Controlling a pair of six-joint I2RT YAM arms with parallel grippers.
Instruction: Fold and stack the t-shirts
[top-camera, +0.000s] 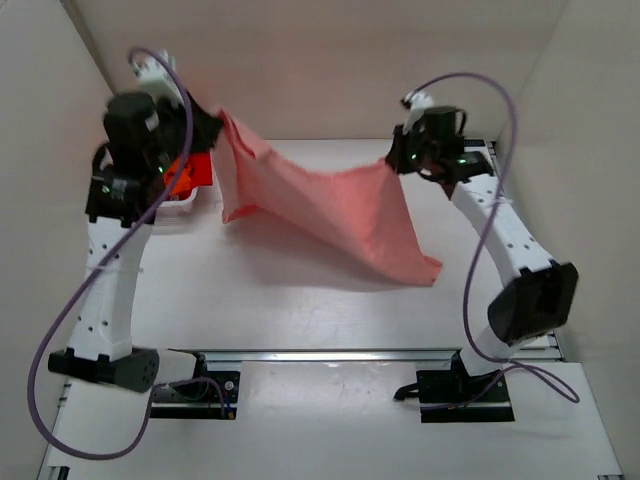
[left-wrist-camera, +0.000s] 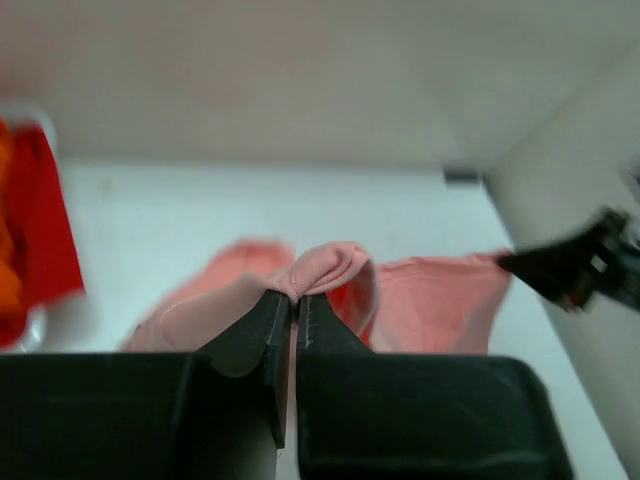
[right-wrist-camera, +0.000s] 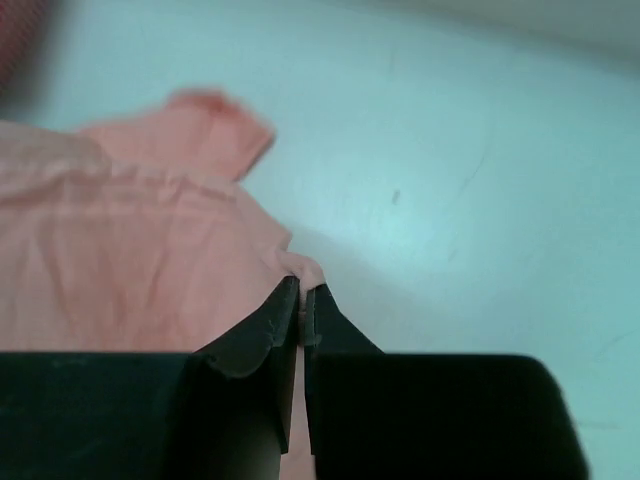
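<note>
A salmon-pink t-shirt (top-camera: 330, 205) hangs stretched between my two grippers, lifted off the table with its lower right part drooping toward the surface. My left gripper (top-camera: 213, 122), high at the upper left, is shut on one bunched end; in the left wrist view the cloth (left-wrist-camera: 335, 265) puffs out above the fingertips. At the right, my right gripper (top-camera: 393, 160) pinches another spot, and in the right wrist view a small tuft of fabric (right-wrist-camera: 303, 270) pokes out between its closed fingers. The rest of the shirt spreads to the left there.
A white bin (top-camera: 180, 203) holding red and orange cloth (top-camera: 195, 175) stands at the back left, mostly hidden behind my left arm. The white table (top-camera: 250, 310) is bare in front of the shirt. Walls close in on the left, back and right.
</note>
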